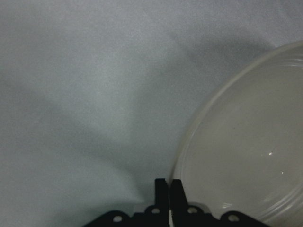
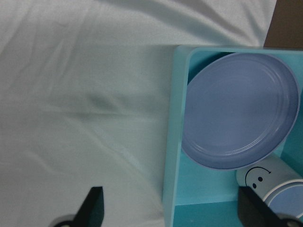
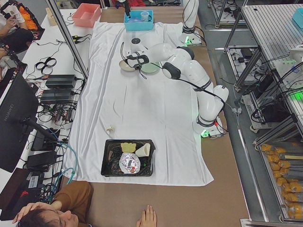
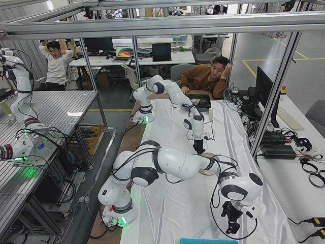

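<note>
A pale plate (image 3: 125, 65) lies on the white cloth, a green plate (image 3: 150, 68) beside it. In the left wrist view my left gripper has its fingertips together at the near edge of a beige dish (image 1: 241, 132); whether rim is between them is unclear. My right gripper is open, nothing between its fingers, over the left wall of a blue bin (image 2: 173, 132), which holds a blue plate (image 2: 240, 109) and a white smiley cup (image 2: 265, 184).
A black tray (image 3: 111, 161) with wrapped and loose items stands at the cloth's other end, a small pale object (image 3: 110, 128) near it. The middle of the cloth is clear. A person (image 4: 203, 81) leans at the far table edge.
</note>
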